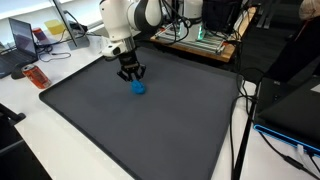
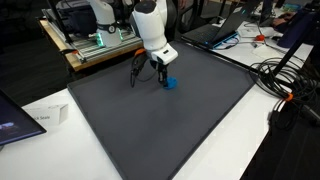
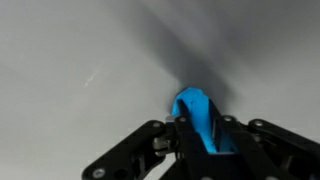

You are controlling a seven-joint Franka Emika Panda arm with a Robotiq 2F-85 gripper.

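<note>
A small bright blue object (image 1: 138,89), soft-looking like a crumpled cloth, lies on the dark grey tabletop (image 1: 150,125). My gripper (image 1: 131,74) points down at it, low over the table. The second exterior view has the blue object (image 2: 171,84) just beside the fingers of my gripper (image 2: 163,74). From the wrist, blue material (image 3: 192,101) shows between and beyond the fingertips of the gripper. The fingers stand close together around it; whether they press on it cannot be told. Part of the object is hidden behind them.
An orange-red can (image 1: 36,76) and a laptop (image 1: 25,38) stand at the table's far left corner, with cables behind. Much of the grey tabletop in front of the arm is clear.
</note>
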